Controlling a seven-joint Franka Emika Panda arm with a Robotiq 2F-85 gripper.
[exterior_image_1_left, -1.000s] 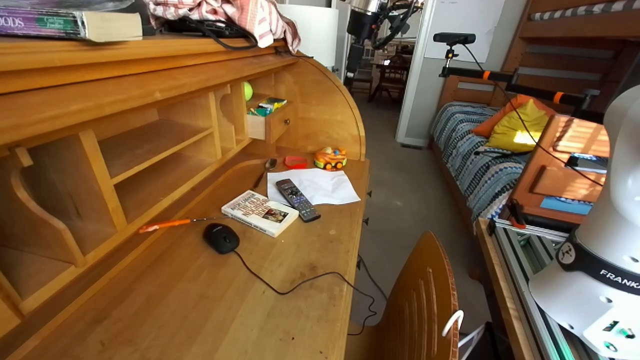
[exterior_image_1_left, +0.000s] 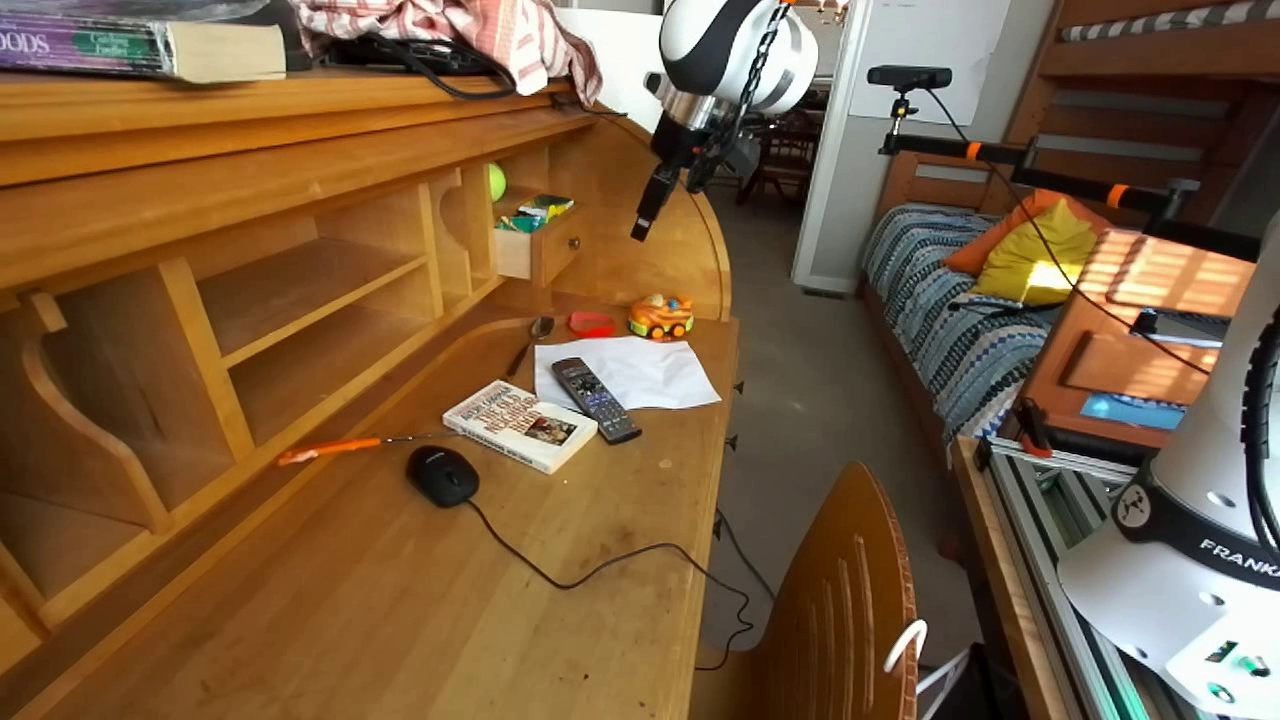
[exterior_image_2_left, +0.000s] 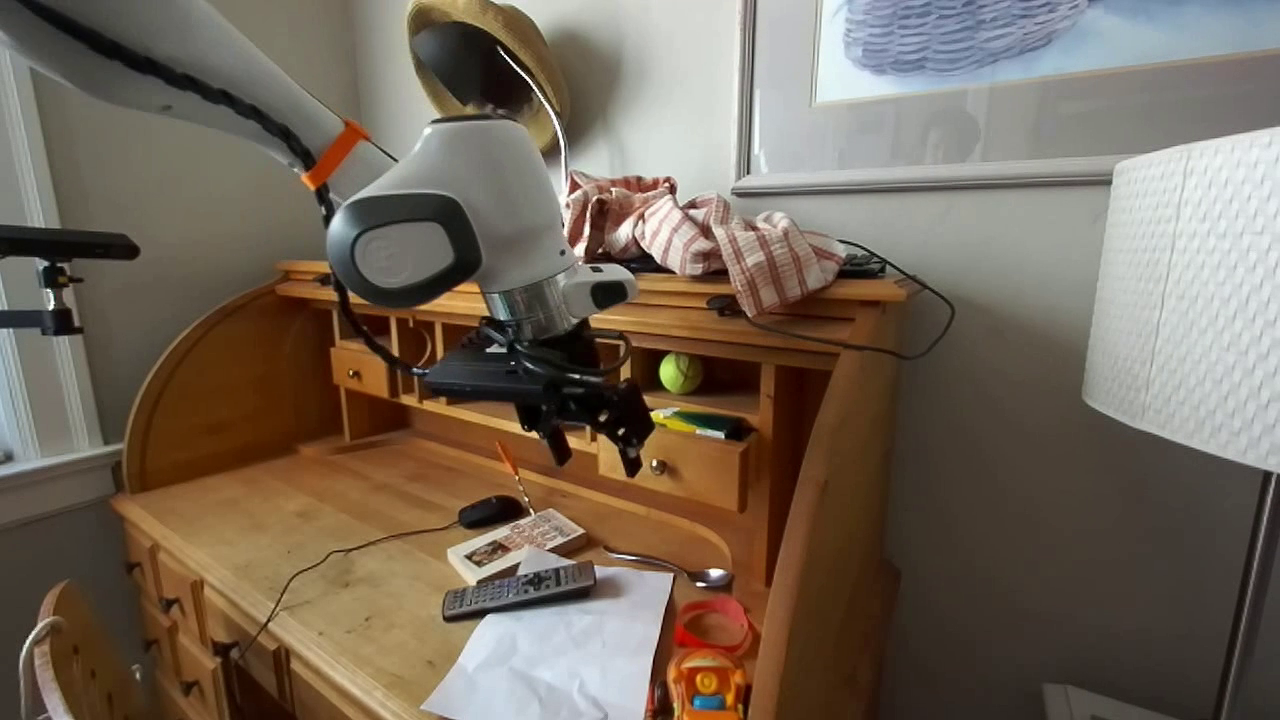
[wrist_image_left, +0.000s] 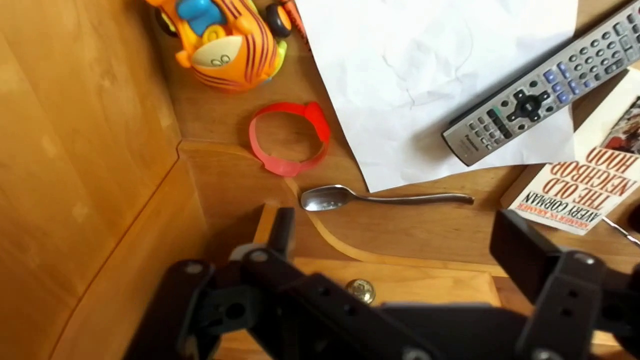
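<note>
My gripper stands open above the back right part of the desk, nothing between its fingers. In the wrist view a metal spoon (wrist_image_left: 327, 198) lies on the wood beyond the fingertips, with a red wristband (wrist_image_left: 274, 165) and an orange toy car (wrist_image_left: 240, 66) past it. A drawer (exterior_image_2_left: 708, 472) with a round knob (wrist_image_left: 361, 291) is pulled out under the gripper; colourful packets (exterior_image_2_left: 696, 421) show at its top. A grey remote (exterior_image_2_left: 518, 590) rests partly on the white paper (exterior_image_2_left: 576, 648), close to a paperback book (exterior_image_1_left: 519, 422).
A black mouse (exterior_image_1_left: 443, 476) trails its cable across the desk, near an orange-handled tool (exterior_image_1_left: 330, 450). The curved desk side (exterior_image_1_left: 648, 204) rises close to the gripper. A tennis ball (exterior_image_2_left: 680, 373) sits in a cubby. The desk's front left area is clear.
In exterior view 1 the gripper has come lower and to the left, toward the desk. The objects on the desk have not moved.
</note>
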